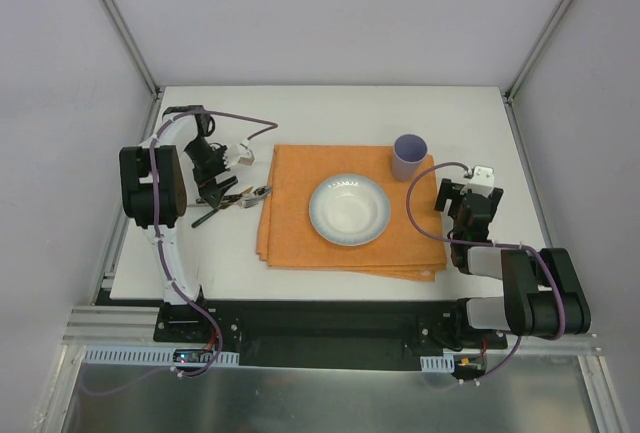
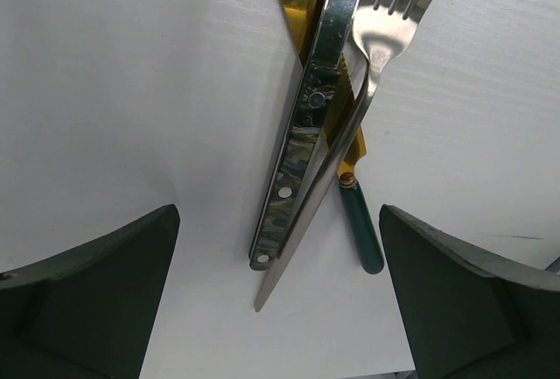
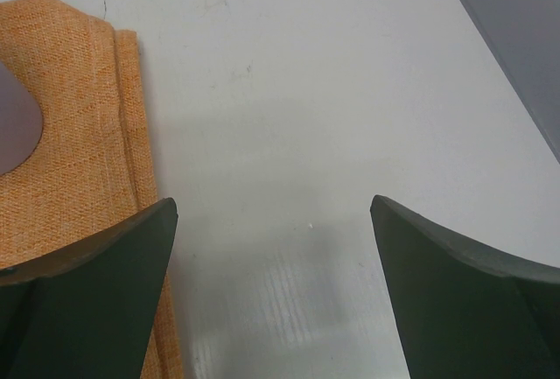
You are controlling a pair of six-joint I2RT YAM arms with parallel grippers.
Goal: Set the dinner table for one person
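Note:
Over the pile of cutlery on the left of the table, my left gripper (image 1: 217,198) stands open. In the left wrist view a fork (image 2: 383,32), a dark-handled knife (image 2: 302,134) and a gold-bladed knife with a green handle (image 2: 361,226) lie crossed on one another, between and beyond the open fingers. A white plate (image 1: 349,210) rests on the orange placemat (image 1: 300,253), with a purple cup (image 1: 408,156) at its upper right corner. My right gripper (image 1: 450,199) is open beside the placemat's right edge, only bare table between its fingers.
The white table (image 1: 320,113) is clear behind the placemat and along its right side. Grey walls (image 1: 50,153) border the table. A cable (image 1: 415,203) from the right arm loops over the placemat's right part.

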